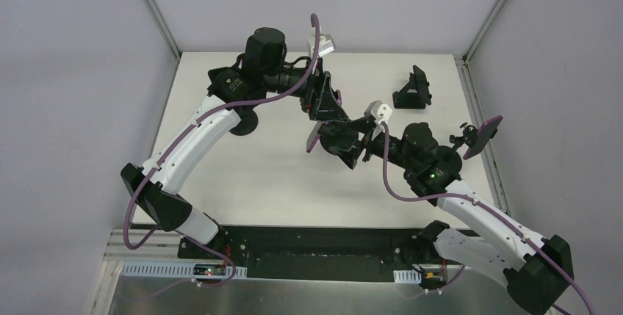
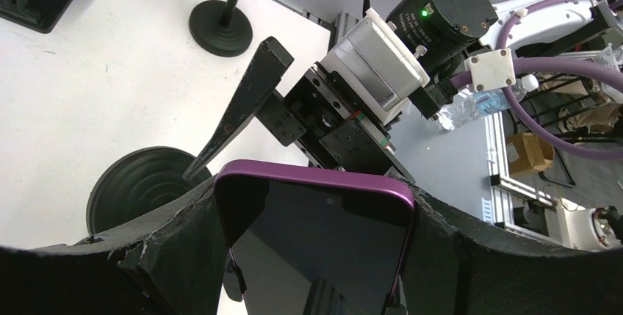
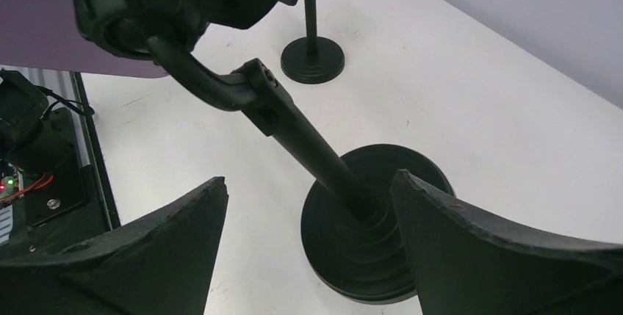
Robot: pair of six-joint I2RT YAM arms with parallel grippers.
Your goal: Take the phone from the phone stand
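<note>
In the left wrist view my left gripper is shut on the purple-framed phone, held by its sides; in the top view it is at the middle. The phone stand's round base lies below. In the right wrist view my right gripper is part open around the lower pole of the stand, above its base; whether it touches cannot be seen. The stand's black mount is at upper left, beside a purple phone back.
A second stand stands beyond. An angled black holder is at the table's back right, and another phone sits on a stand at the right. The front of the table is clear.
</note>
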